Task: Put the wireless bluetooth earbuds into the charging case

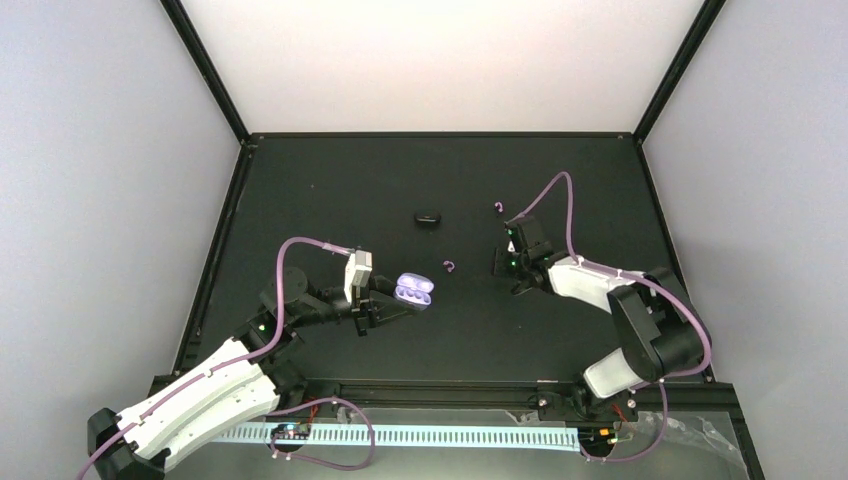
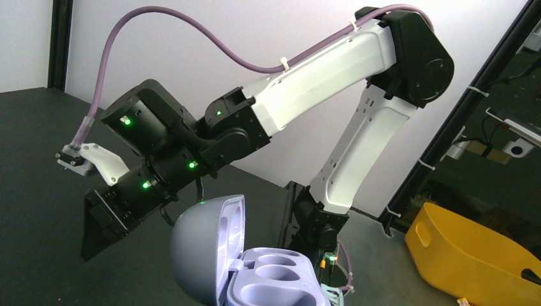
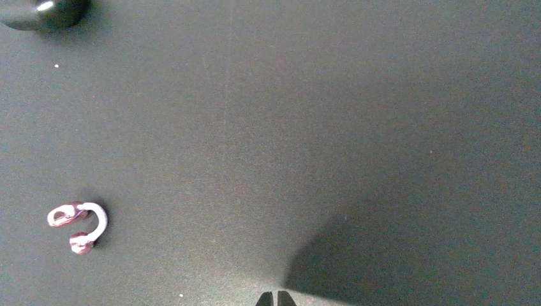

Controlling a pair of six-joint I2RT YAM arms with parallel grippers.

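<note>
A lilac charging case [image 1: 413,294] with its lid up sits in my left gripper [image 1: 398,305]; its empty hollows face up in the left wrist view [image 2: 274,262], where that gripper's fingers do not show. My right gripper is shut, its fingertips nearly together with nothing between them, low over the dark table. One pink earbud [image 1: 499,208] lies beyond the right gripper, towards the back, outside its fingers and out of the right wrist view. The other pink earbud [image 1: 449,266] rests between the two arms; the right wrist view has this earbud [image 3: 99,220] at lower left.
A small glossy black object [image 1: 428,218] stands mid-table, behind the earbud between the arms. Bare table [image 1: 340,180] spreads across the back and left. A yellow bin [image 2: 472,255] is off to the side in the left wrist view.
</note>
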